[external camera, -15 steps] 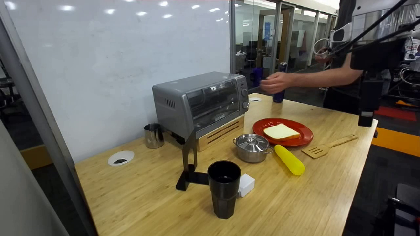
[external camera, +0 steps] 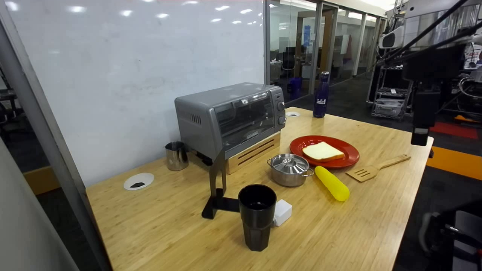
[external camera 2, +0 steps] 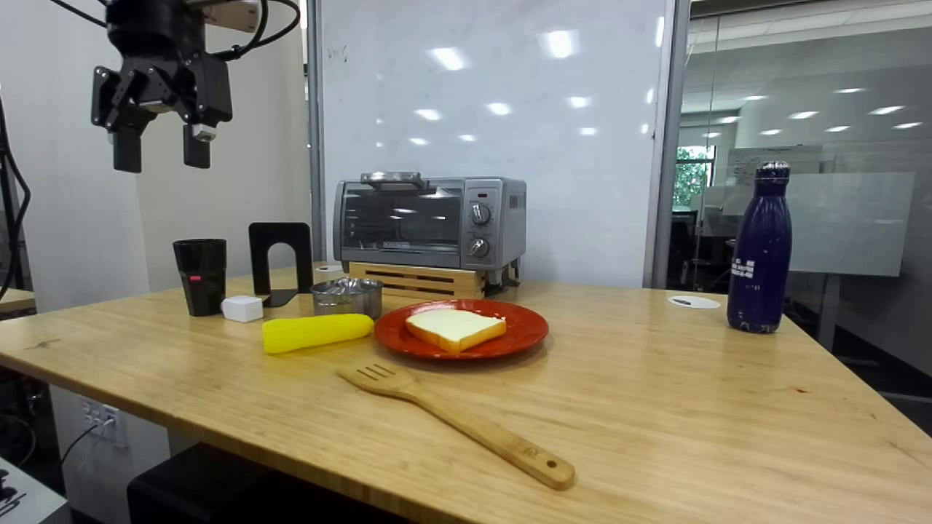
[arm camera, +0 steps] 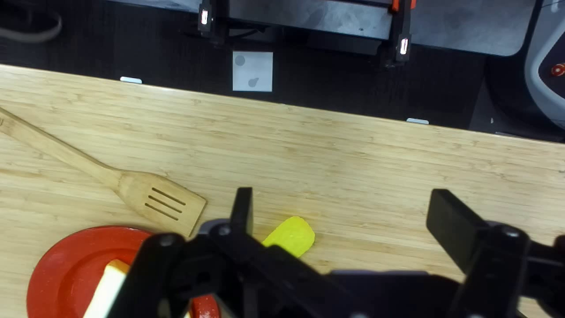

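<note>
My gripper (external camera 2: 162,156) hangs high above the table's left side in exterior view 2, its fingers wide apart and nothing between them. The wrist view shows the open gripper over the table's edge, with a yellow corn-like object (arm camera: 292,236) partly hidden behind one finger. A slice of bread (external camera: 323,151) lies on a red plate (external camera: 351,158). Beside the plate stand a small lidded steel pot (external camera: 289,171) and the yellow object (external camera: 333,184). A slotted wooden spatula (external camera: 366,173) lies flat close to the table edge.
A grey toaster oven (external camera: 246,119) sits on a wooden stand against the whiteboard. Around the near end are a black cup (external camera: 257,216), a white block (external camera: 283,212), a black bookend (external camera 2: 279,253) and a steel jug (external camera: 176,156). A purple bottle (external camera 2: 760,253) stands far right.
A person's arm that reached over the table near the oven and bottle is gone from exterior view 1. The gripper and the objects on the table look unmoved.
</note>
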